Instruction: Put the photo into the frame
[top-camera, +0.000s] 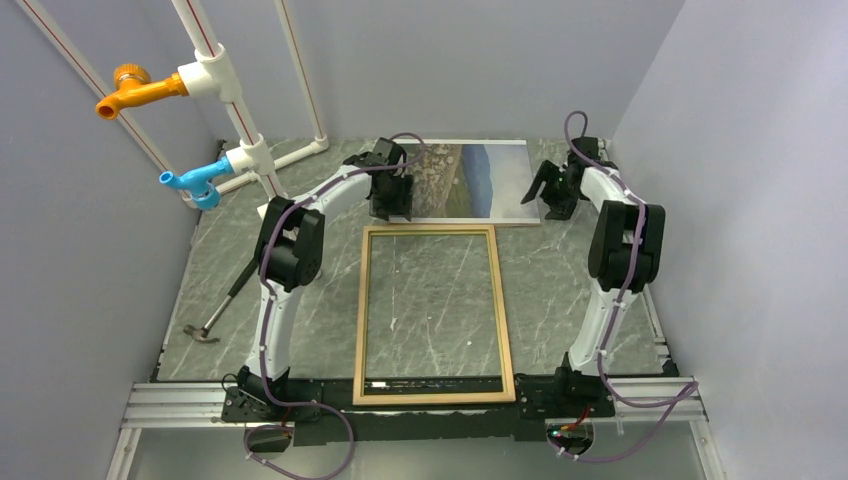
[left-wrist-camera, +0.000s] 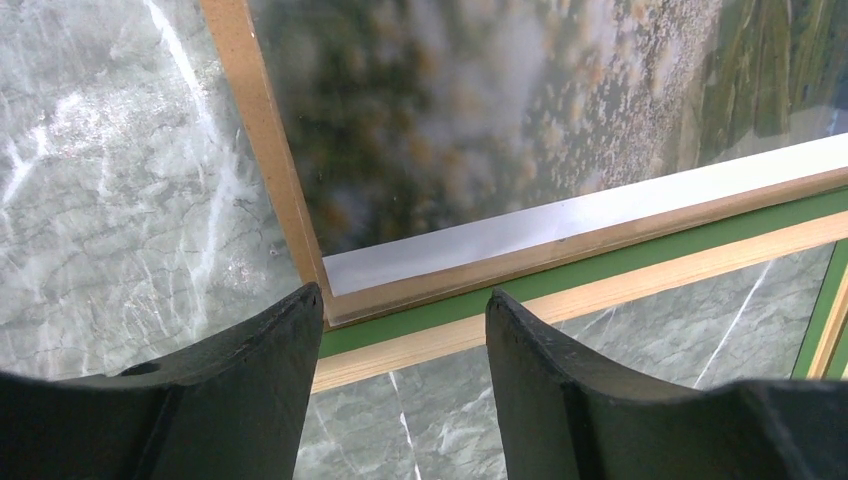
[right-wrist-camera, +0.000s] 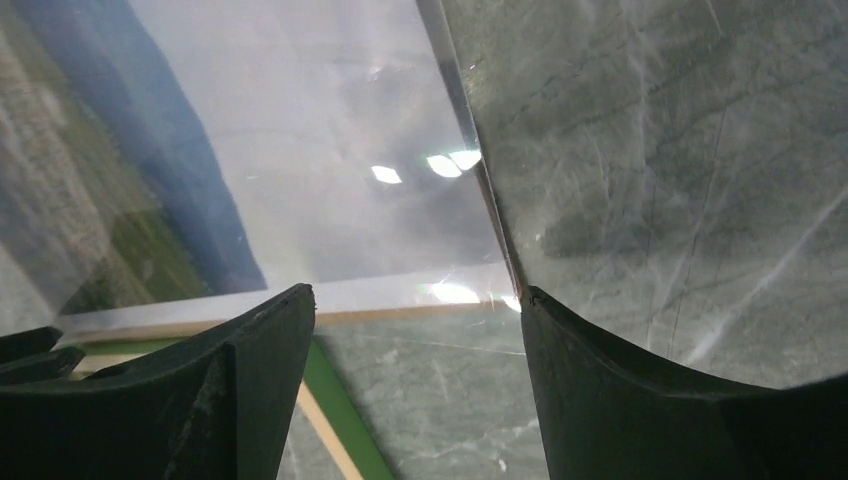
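The photo, a landscape print with a white border, lies flat on a thin brown backing board at the back of the table. It looks glossy in both wrist views. The empty wooden frame, green along its inner side, lies just in front of it. My left gripper is at the board's front left corner. Its fingers stand apart, with the board and frame edges showing between them; whether they press on anything is unclear. Near the front right corner, my right gripper stands open, nothing held.
A hammer lies on the left of the table. White pipes with an orange tap and a blue tap rise at the back left. Bare marble lies right of the frame.
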